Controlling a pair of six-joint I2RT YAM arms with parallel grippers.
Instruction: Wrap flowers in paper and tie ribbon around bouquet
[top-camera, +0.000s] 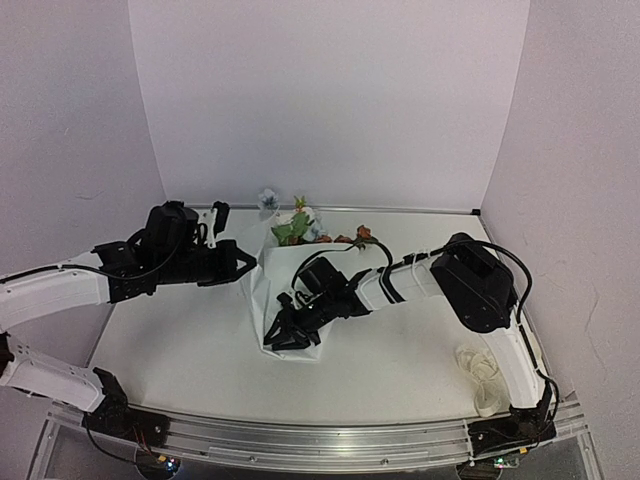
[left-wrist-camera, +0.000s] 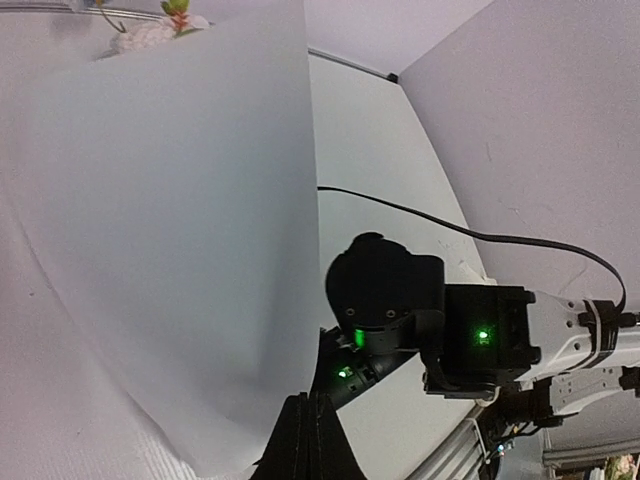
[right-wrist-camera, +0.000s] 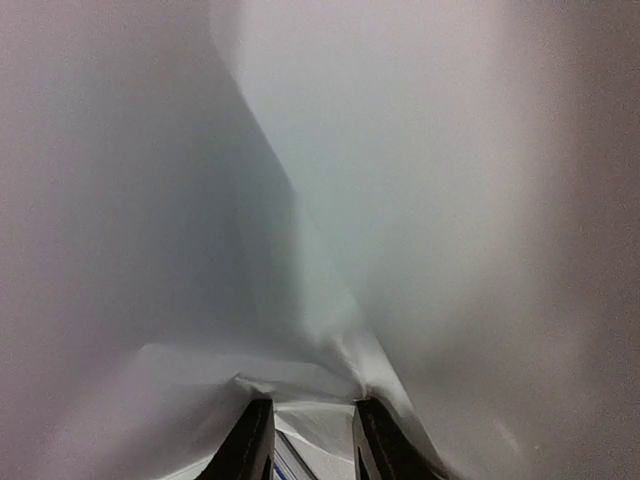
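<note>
In the top view the bouquet of fake flowers (top-camera: 300, 228) lies at the back, with blue, white and orange blooms and green leaves, its lower part hidden by white wrapping paper (top-camera: 290, 262). My left gripper (top-camera: 246, 264) is raised at the paper's left side, shut on its lifted edge; in the left wrist view the sheet (left-wrist-camera: 190, 220) runs down to the closed fingertips. Low on the paper, my right gripper (top-camera: 285, 338) stands at its front end. The right wrist view shows its fingers (right-wrist-camera: 247, 440) apart, with folded paper (right-wrist-camera: 310, 385) around and behind them.
A cream coil of cord or ribbon (top-camera: 485, 375) lies at the table's right side, beside the right arm. Metal rail (top-camera: 320, 430) borders the front edge. White table (top-camera: 400, 370) is clear at the front left.
</note>
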